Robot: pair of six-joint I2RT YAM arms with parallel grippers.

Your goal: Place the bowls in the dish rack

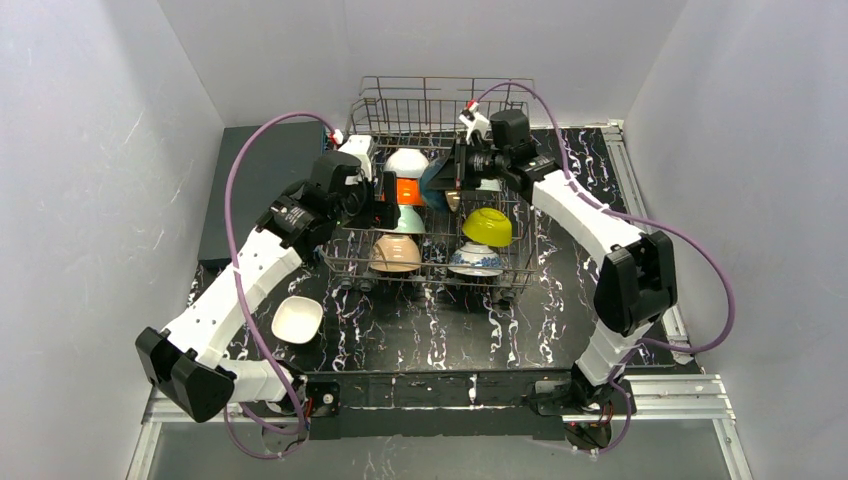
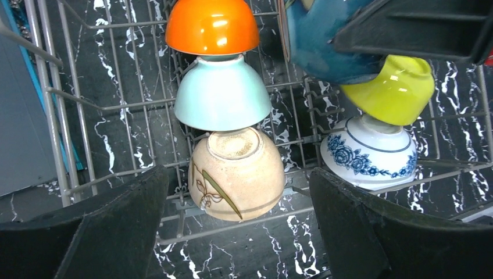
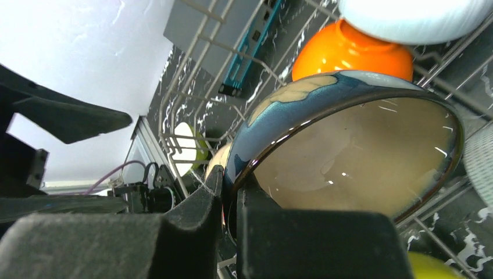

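Observation:
A wire dish rack (image 1: 363, 265) holds upturned bowls: white (image 1: 406, 160), orange (image 2: 212, 23), mint (image 2: 222, 96), beige (image 2: 235, 180), yellow-green (image 1: 488, 226) and blue-patterned (image 2: 366, 157). My right gripper is shut on the rim of a dark blue bowl (image 3: 279, 116), tilted on its side above the middle of the rack, beside the yellow-green one. My left gripper hangs open over the rack's left part, above the beige bowl, with nothing held between its fingers.
A small cream dish (image 1: 297, 319) lies on the black marbled counter (image 1: 420, 340) at front left. A dark slab (image 1: 255, 190) lies left of the rack. Walls enclose the sides and back. The front of the counter is mostly clear.

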